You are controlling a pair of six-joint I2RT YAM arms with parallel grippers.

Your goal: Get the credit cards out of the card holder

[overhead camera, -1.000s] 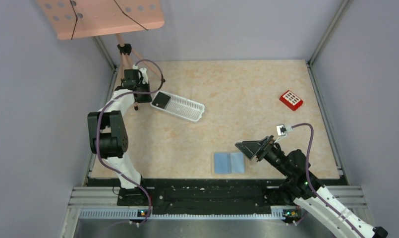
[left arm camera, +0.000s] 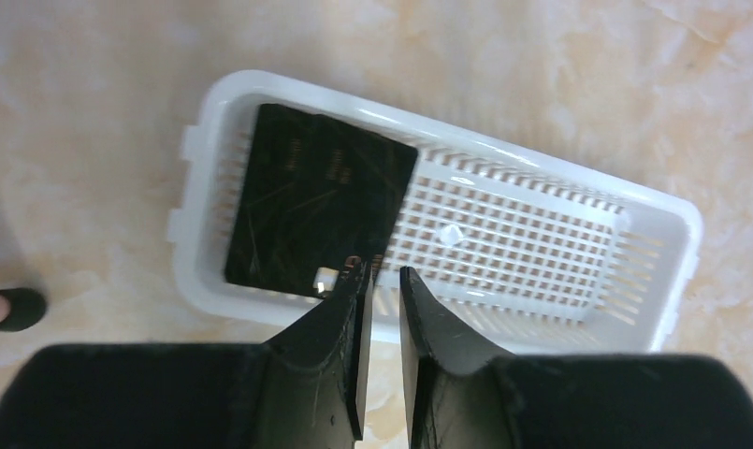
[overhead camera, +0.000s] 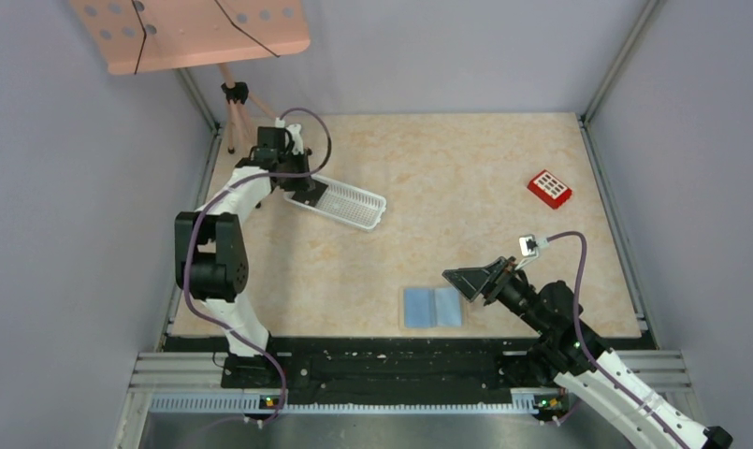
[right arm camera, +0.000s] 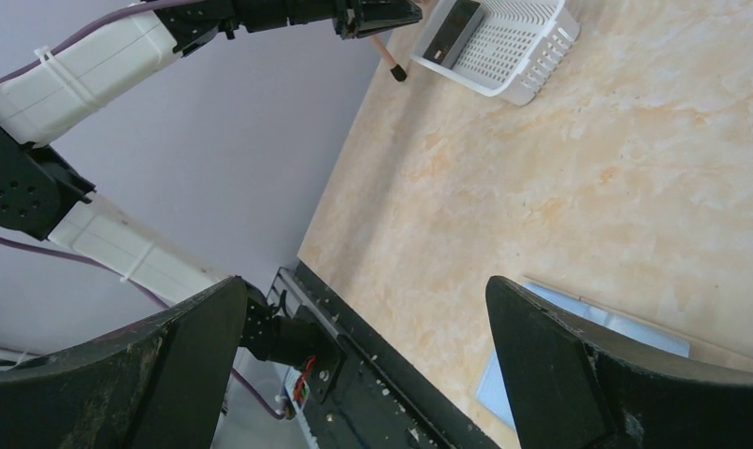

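Note:
The black card holder [left arm camera: 316, 201] lies flat at the left end of a white basket [left arm camera: 559, 178], with a small pale patch at its near corner. No separate credit cards can be made out. My left gripper hangs over the basket near that corner, its fingertips a narrow gap apart and nothing between them. From above, the left arm partly covers the holder [overhead camera: 311, 194]. My right gripper [overhead camera: 468, 284] is over the front of the table, far from the basket; in the right wrist view its fingers [right arm camera: 550, 355] are spread wide and empty.
A blue two-part pad [overhead camera: 433, 307] lies at the front edge beside the right gripper. A red object with white squares [overhead camera: 549, 189] sits at the far right. The pink stand [overhead camera: 199, 33] rises behind the left arm. Mid-table is clear.
My left gripper has moved right, from beside the basket's left end to over it. The card holder has slid slightly to the right within the basket. The right arm is almost still.

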